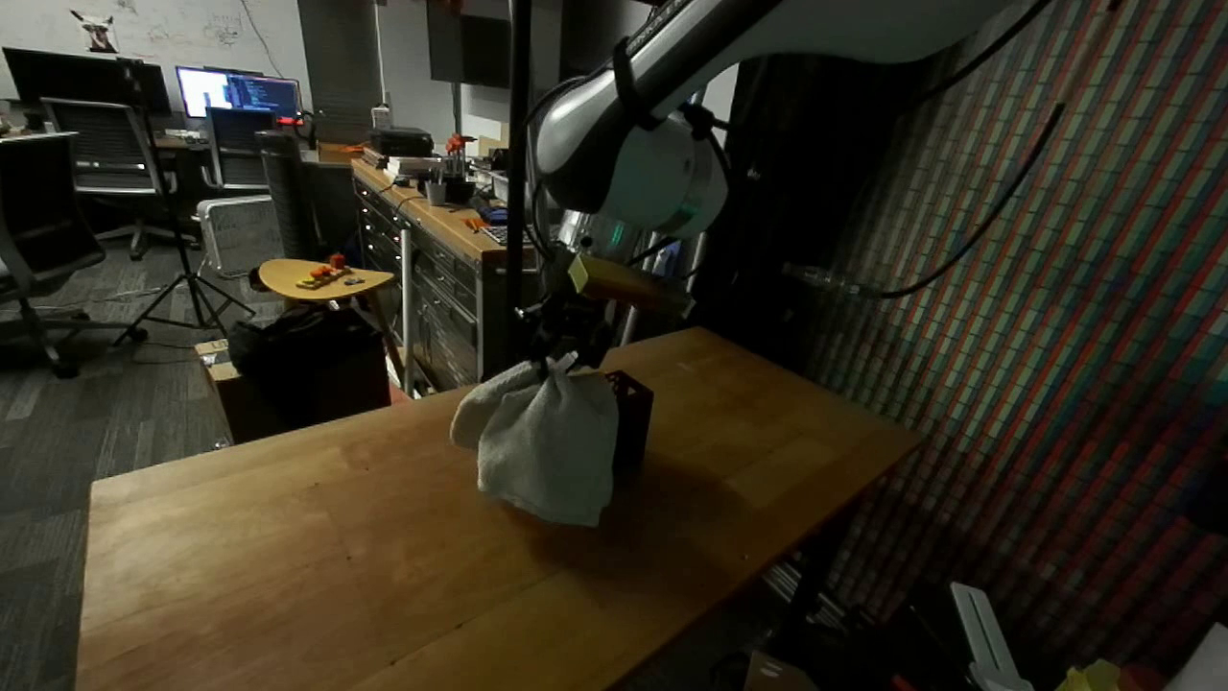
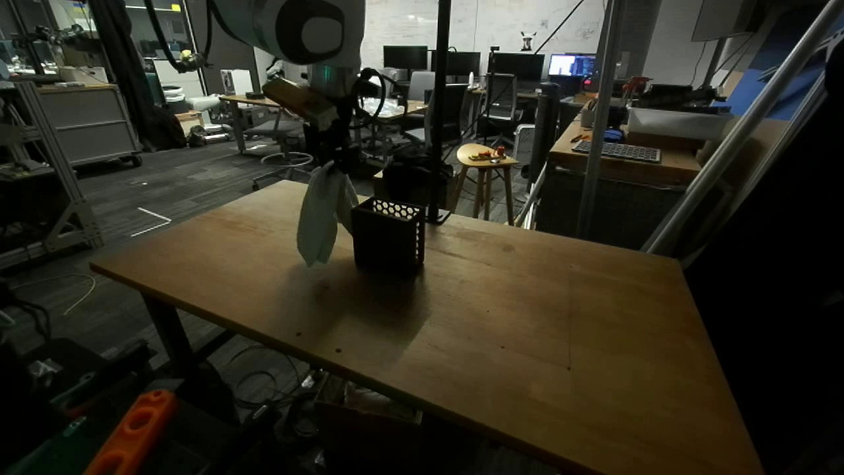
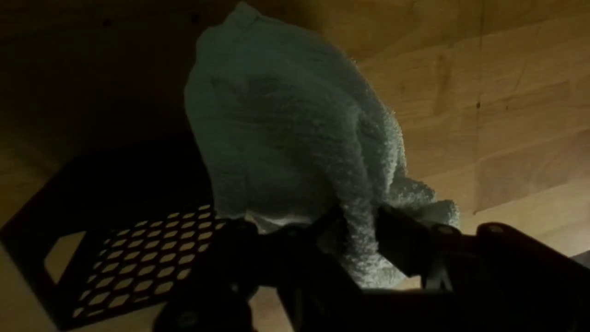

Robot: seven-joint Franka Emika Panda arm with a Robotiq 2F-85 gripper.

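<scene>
A pale grey-green cloth [image 1: 547, 443] hangs in folds from my gripper [image 1: 572, 345], which is shut on it. In the wrist view a bunched fold of the cloth [image 3: 287, 121] passes between the dark fingers. A black box with hexagonal holes [image 2: 388, 237] stands upright on the wooden table. From exterior view 2, the cloth [image 2: 318, 218] hangs just left of the box; exterior view 1 has it covering part of the box [image 1: 630, 420]. Whether cloth and box touch, I cannot tell.
The wooden table [image 1: 288, 541] is bare around the box, with wide free room on both sides. A dark vertical pole [image 2: 439, 119] rises at the table's back edge, close to the box.
</scene>
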